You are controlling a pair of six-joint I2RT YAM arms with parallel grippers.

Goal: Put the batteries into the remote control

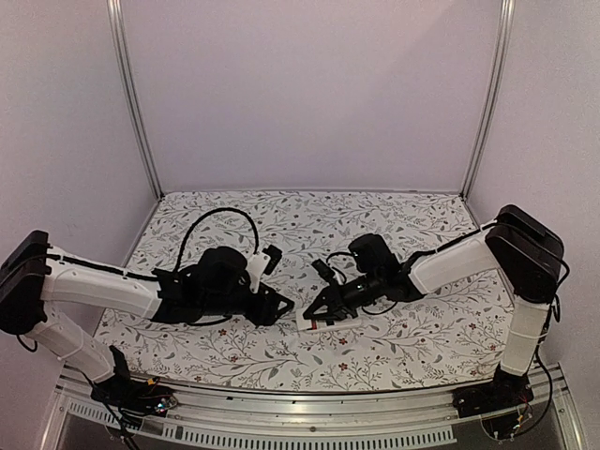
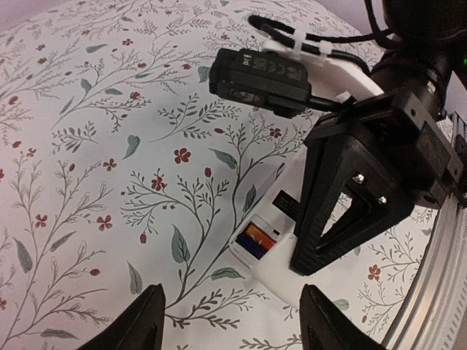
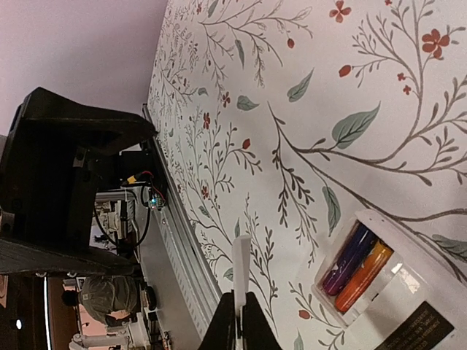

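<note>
The white remote control (image 1: 340,323) lies flat on the table, its compartment holding a purple battery (image 3: 349,257) and an orange battery (image 3: 363,275), seen clearly in the right wrist view. My right gripper (image 1: 319,307) is over the remote in the top view; in the right wrist view its fingertips are shut beside the remote, the thin white battery cover held between them. My left gripper is open, left of the remote, with only flowered table between its fingers in the left wrist view.
The flower-patterned table (image 1: 300,225) is clear behind and in front of the arms. Walls stand at the back and sides, and a metal rail (image 1: 309,394) runs along the front edge.
</note>
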